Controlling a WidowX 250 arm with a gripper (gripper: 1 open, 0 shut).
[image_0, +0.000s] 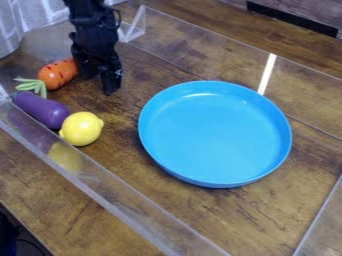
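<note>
My dark gripper (98, 66) hangs at the upper left, open, its fingertips low over the wood just right of an orange carrot with green leaves (59, 73). A purple eggplant (43, 108) lies below the carrot, and a yellow lemon (82, 129) sits below and right of the eggplant. A large blue plate (214, 133) fills the middle right.
Clear plastic walls run along the lower left and the right side of the wooden surface (160, 215). Bare wood lies above and below the plate.
</note>
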